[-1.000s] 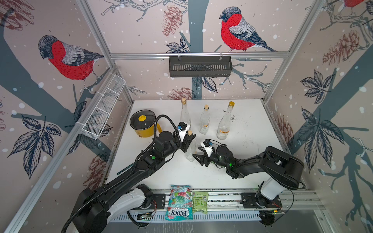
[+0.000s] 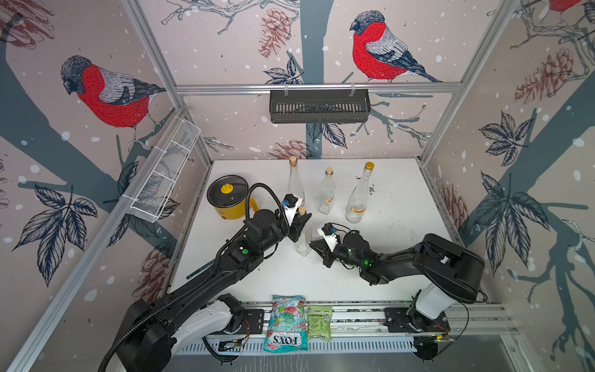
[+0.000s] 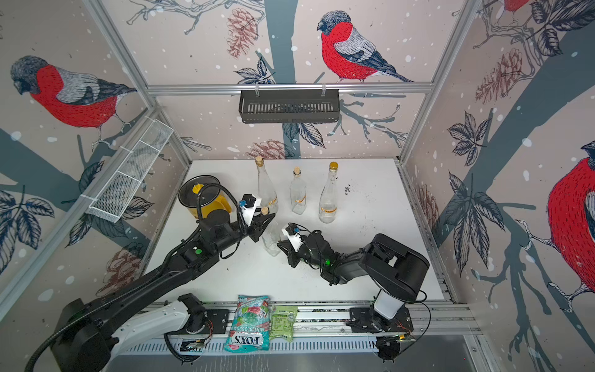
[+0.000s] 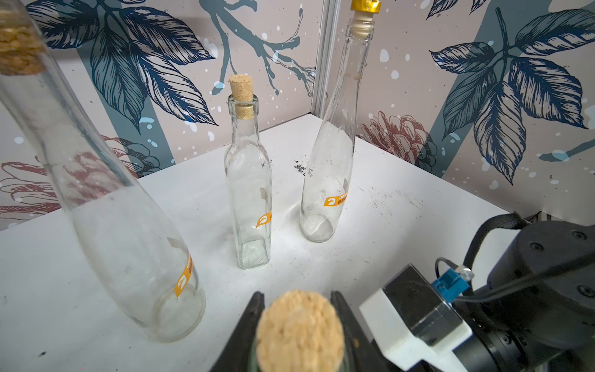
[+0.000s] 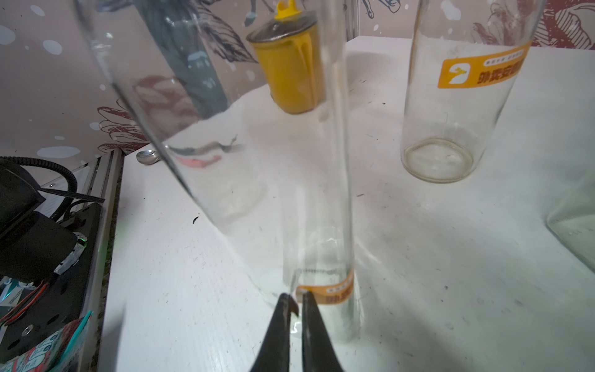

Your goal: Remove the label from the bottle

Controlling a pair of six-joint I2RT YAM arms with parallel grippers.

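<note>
A clear square bottle [image 2: 303, 245] stands mid-table, its cork [image 4: 299, 331] in the fingers of my left gripper [image 2: 297, 226], shut on the bottle's top. In the right wrist view an orange label [image 5: 322, 291] shows low on this bottle. My right gripper is shut at that label's left end, low beside the glass; whether anything thin is between its fingertips I cannot tell.
Three other labelled bottles stand behind: a tall one [image 4: 142, 260], a square one [image 4: 248, 186] and a yellow-capped one [image 4: 322, 173]. A yellow pot [image 2: 226, 207] sits back left; snack bags [image 2: 285, 322] lie along the front rail.
My right gripper has shifted slightly and its fingers look closer together than a second ago. The left arm and the bottles look unchanged.
</note>
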